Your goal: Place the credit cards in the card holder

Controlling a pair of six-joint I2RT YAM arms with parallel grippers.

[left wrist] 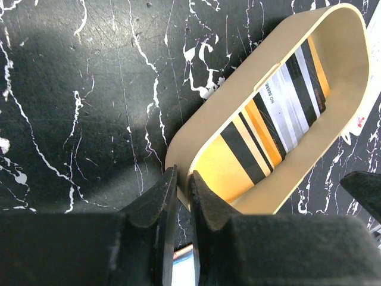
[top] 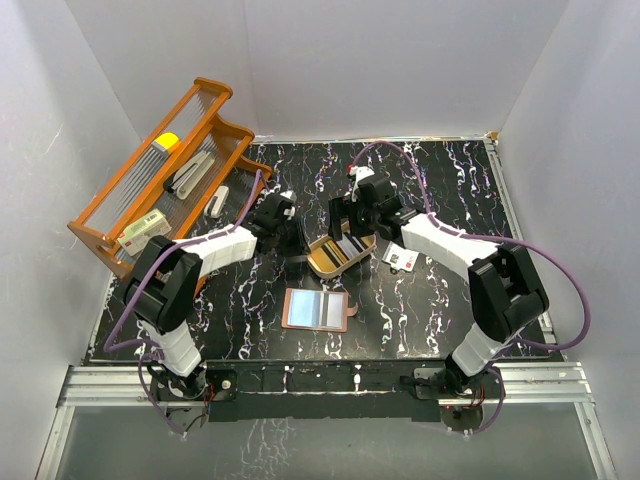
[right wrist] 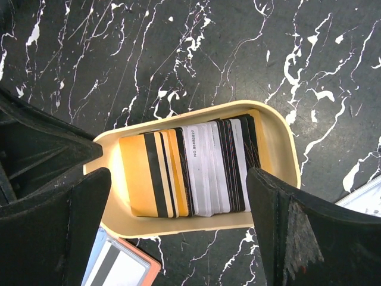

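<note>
Several orange, white and black cards (right wrist: 208, 170) stand in a tan, round-cornered tray (right wrist: 184, 231) in the right wrist view. In the left wrist view, the fingertips of my left gripper straddle the wall of the same tray (left wrist: 229, 89) at its near-left end. Little gap shows around that wall; whether they press on it is unclear. Wide open and empty, my right gripper stands over the cards. Below the tray, the brown-edged card holder (top: 317, 309) lies flat in the top view, with pale blue and whitish panels.
To the right of the tray lies a white item with red marks (top: 400, 257). A slanted wooden rack (top: 200, 140) with several small objects stands at the left. The dark marbled table is clear at the back and at the far right.
</note>
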